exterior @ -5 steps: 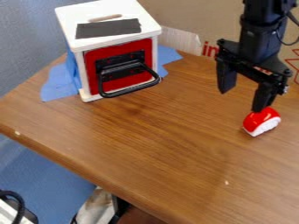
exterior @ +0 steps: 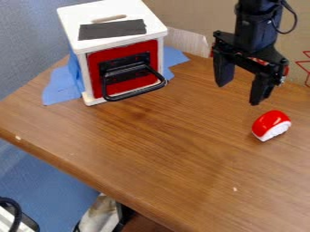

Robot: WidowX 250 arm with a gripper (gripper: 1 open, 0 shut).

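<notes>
My black gripper point(exterior: 242, 80) hangs at the upper right above the table, its two fingers spread apart with nothing between them. A red and white rounded object point(exterior: 271, 123) lies on the wooden table below and to the right of it. A white toy oven point(exterior: 116, 25) with a red front and black handle stands at the back left on blue cloth point(exterior: 63, 87).
The wooden table point(exterior: 145, 159) is clear in the middle and front. Its left edge runs diagonally beside a blue floor. A clear plastic item point(exterior: 188, 41) and cardboard stand at the back.
My gripper has moved slightly up and to the left from where it was about a second ago. The red object and the oven have stayed put.
</notes>
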